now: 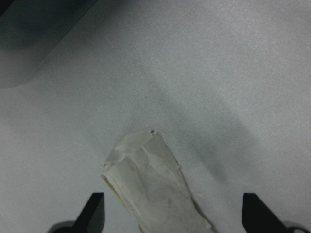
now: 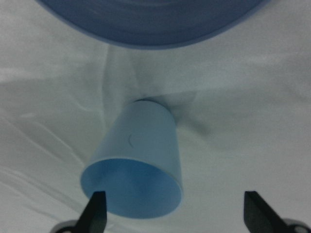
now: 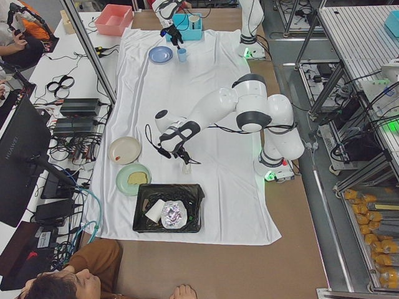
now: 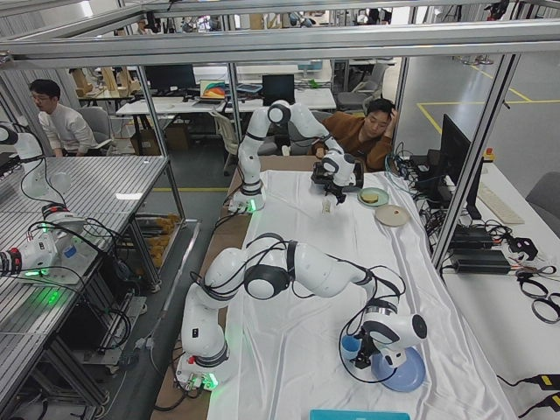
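Note:
My left gripper is open over a crumpled, pale paper packet (image 1: 155,189) on the white cloth, the packet between and below its fingertips. My right gripper stands open above a light blue cup (image 2: 133,141), beside a blue plate (image 2: 155,34). In the camera left view, a green plate (image 3: 122,184) with a yellow item and a beige plate (image 3: 124,149) lie left of the left arm. A black tray (image 3: 141,218) holds a foil-wrapped item and a white object.
A light blue bin (image 3: 193,32) stands at the far end near the right arm. A person (image 4: 378,140) sits behind the black tray end. The middle of the cloth is clear.

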